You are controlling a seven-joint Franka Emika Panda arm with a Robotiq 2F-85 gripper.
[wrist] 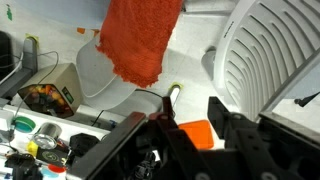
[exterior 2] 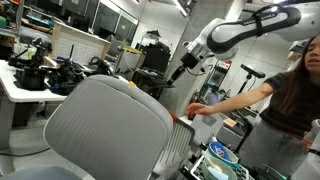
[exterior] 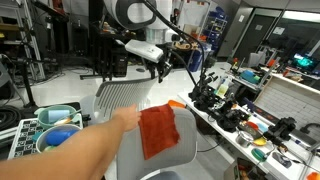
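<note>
A red cloth [exterior: 159, 132] lies over the grey chair [exterior: 181, 148], and a person's hand [exterior: 125, 118] reaches to its left edge in exterior view 1. In the wrist view the same cloth [wrist: 140, 38] spreads across the top, beyond my fingers. My gripper stands open, with nothing held between its fingers. From exterior view 1, the gripper [exterior: 161, 76] hangs above and behind the chair, apart from the cloth. The chair back [exterior 2: 105, 125] hides most of the cloth in exterior view 2.
A white chair back [wrist: 262, 50] rises close on the right of the wrist view. Bowls [exterior: 60, 137] stand at the left, partly behind the person's arm [exterior: 85, 150]. A cluttered table [exterior: 285, 165] lies at the right.
</note>
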